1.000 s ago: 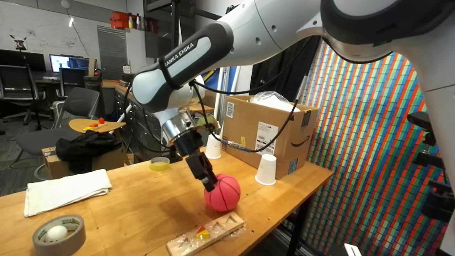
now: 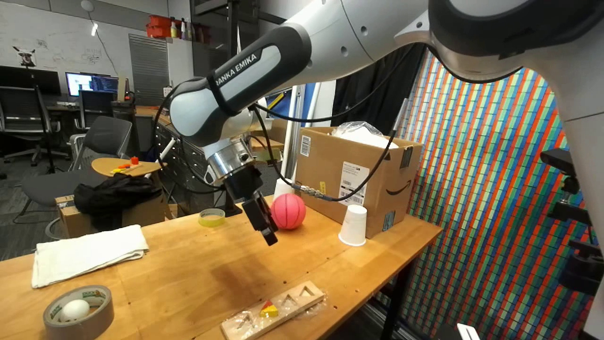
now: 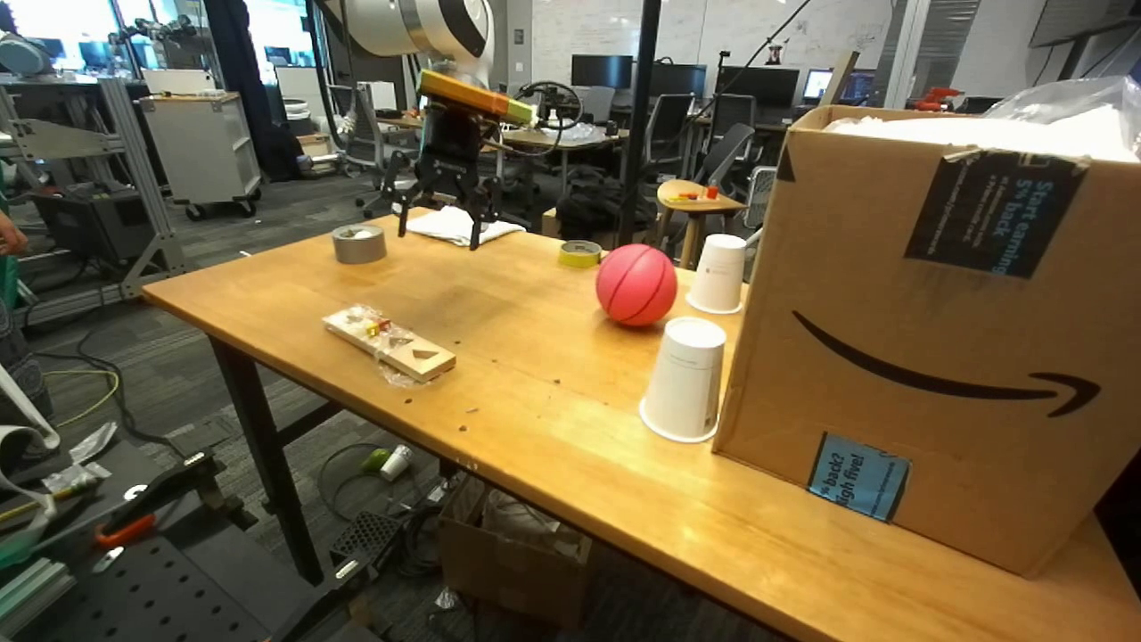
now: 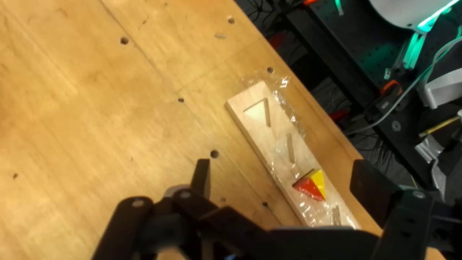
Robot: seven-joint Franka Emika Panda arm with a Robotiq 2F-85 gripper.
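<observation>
My gripper (image 3: 436, 241) hangs above the table with its two fingers spread wide and nothing between them. In the wrist view the fingers (image 4: 201, 180) stand apart at either side of the lower edge. A pink ball (image 3: 636, 284) with dark seams rests on the table, clear of the gripper, near two upturned white cups. Below the gripper lies a long wooden block (image 4: 268, 134) with triangular recesses, partly wrapped in clear plastic. One recess holds a red and yellow piece (image 4: 312, 186).
A large cardboard box (image 2: 317, 170) fills the table's far right, with white cups (image 2: 354, 225) (image 3: 718, 275) beside it. Grey tape (image 2: 79, 323) encircles a white round object (image 2: 75, 310). There are also a folded white cloth (image 2: 90, 255) and yellow tape (image 2: 212, 217). The table's middle is clear.
The pink ball has moved from beside the wooden block back towards the cups and is now away from the gripper. My arm has shifted slightly left and up.
</observation>
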